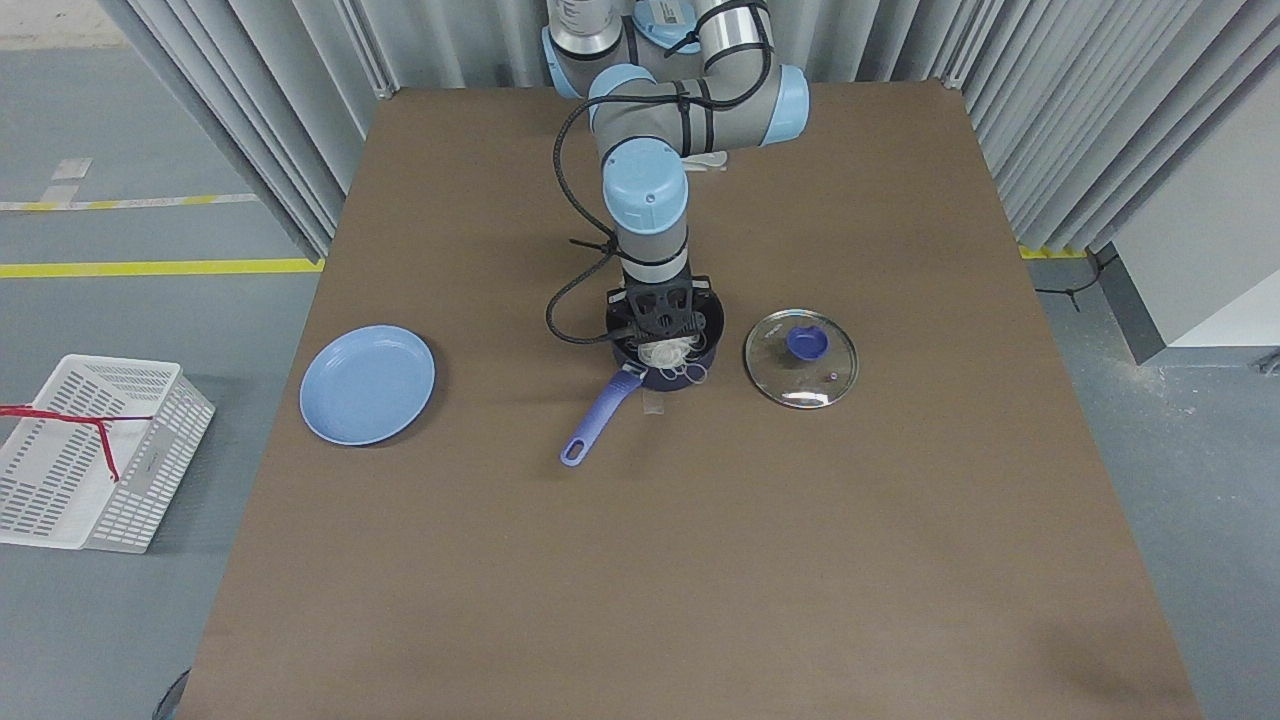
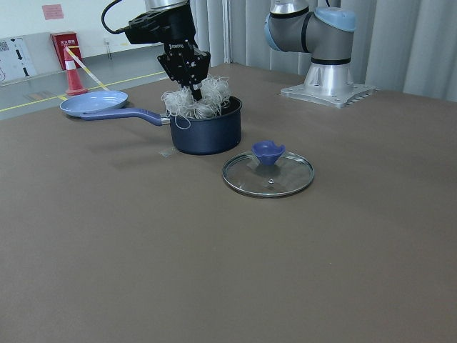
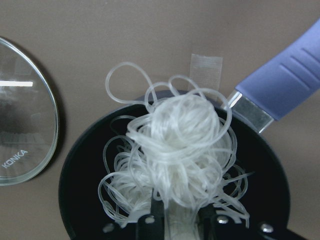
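A dark blue pot [image 2: 205,137] with a blue handle [image 1: 600,414] sits mid-table, holding tangled white noodle-like strands [image 3: 177,140]. My gripper is just above the pot's rim among the strands, which lie over and between its fingers at the bottom of the wrist view; it is shut on them. A glass lid [image 1: 800,372] with a blue knob [image 2: 268,151] lies flat beside the pot. A light blue plate [image 1: 366,384] stands on the other side of the pot, left in the front view.
The brown table [image 1: 720,564] is clear in the front and on the right. A white plastic basket [image 1: 144,480] stands on the floor off the table's left side. Curtains and the robot's base line the back edge.
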